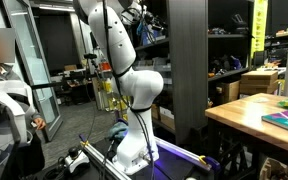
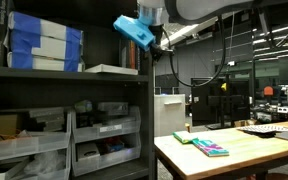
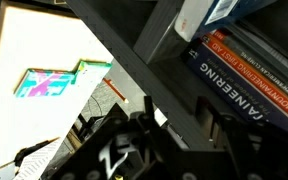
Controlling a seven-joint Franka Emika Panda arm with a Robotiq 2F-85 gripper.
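Note:
High up beside the tall shelf is my gripper. In the wrist view its dark fingers (image 3: 147, 107) stand apart, and I see nothing held between them. Upright books (image 3: 246, 82), one lettered "MOUNTAINEERING", fill the shelf just beyond the fingertips. On the table below lie a colourful book (image 3: 44, 84) and a green-edged item (image 3: 91, 72). At the arm's end in exterior view 2, a light blue piece (image 2: 134, 32) shows near the top shelf; I cannot tell what it is.
The dark shelf unit (image 2: 74, 75) holds blue-and-white boxes (image 2: 44, 48) on top and clear bins (image 2: 109, 128) below. The wooden table (image 1: 246, 112) has bare room around its items. A dark shelf edge (image 3: 119, 62) runs close by the gripper.

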